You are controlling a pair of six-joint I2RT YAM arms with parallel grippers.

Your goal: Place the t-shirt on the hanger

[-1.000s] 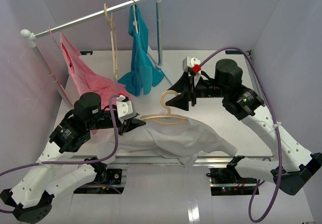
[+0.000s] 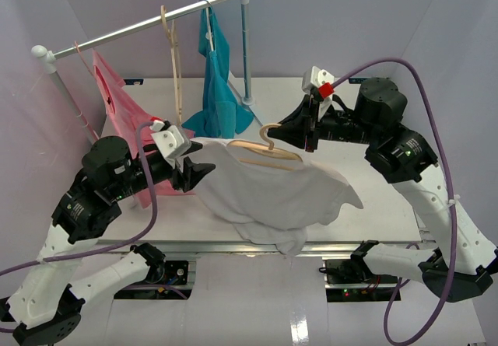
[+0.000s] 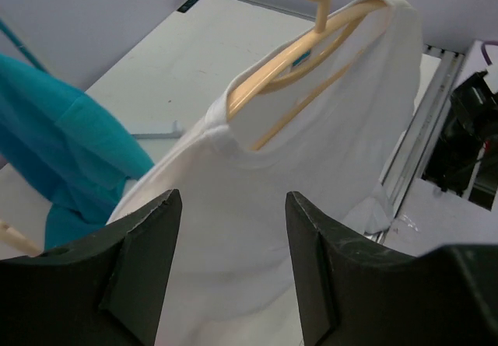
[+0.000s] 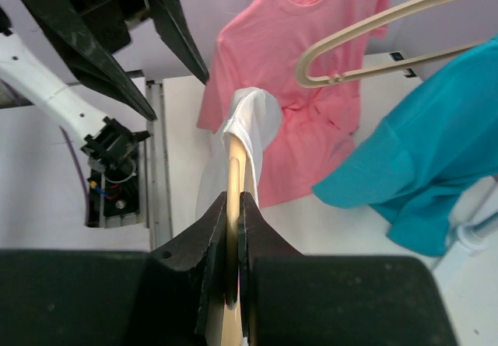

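Observation:
The white t shirt [image 2: 272,198] hangs draped over a wooden hanger [image 2: 243,145], whose bar and inner parts show through the neck opening in the left wrist view. My right gripper is shut on the wooden hanger, holding it up at the hook side in the top view. My left gripper [image 2: 194,173] stands open just left of the shirt, apart from it; in the left wrist view its two fingers have only shirt behind the gap between them.
A rail [image 2: 140,27] at the back left carries a pink shirt [image 2: 124,113], a teal shirt [image 2: 218,105] and an empty wooden hanger [image 2: 175,74]. The right part of the white table [image 2: 350,206] is fairly clear.
My left gripper has let go of the hanger and drawn up and left. My right gripper has closed on the hanger and moved right and up, raising it with the shirt.

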